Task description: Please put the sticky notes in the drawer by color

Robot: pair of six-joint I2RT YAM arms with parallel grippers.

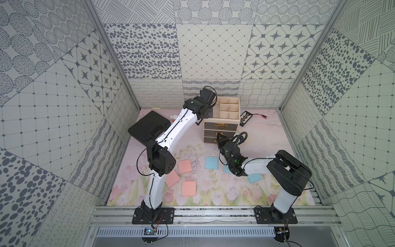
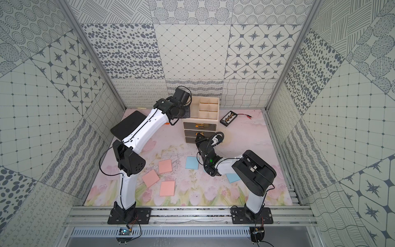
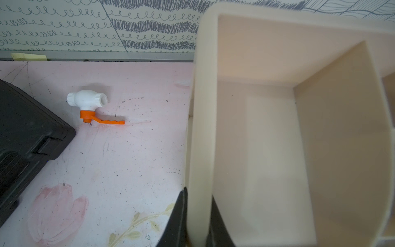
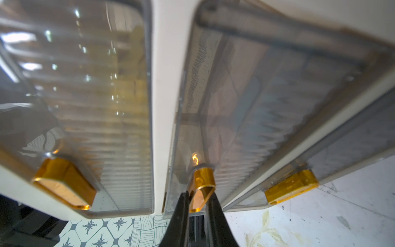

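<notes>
A beige cabinet [image 1: 222, 121] with translucent grey drawers stands at the back; all its drawers look closed. Its left top rim [image 3: 202, 135] is clamped by my left gripper, shut on it. At the middle drawer, my right gripper has its fingers parted around the gold handle [image 4: 203, 181]; whether they touch it, I cannot tell. Blue notes [image 1: 211, 162] lie in front of the cabinet, one half hidden under my right arm and another [image 1: 254, 177] farther right. Pink notes [image 1: 188, 188] lie front left.
The cabinet's open top has an empty large compartment [image 3: 263, 164] on the left. A black case [image 1: 149, 126] and a white and orange valve [image 3: 87, 100] lie left of it. A black tray of small parts [image 1: 245, 118] is on the right.
</notes>
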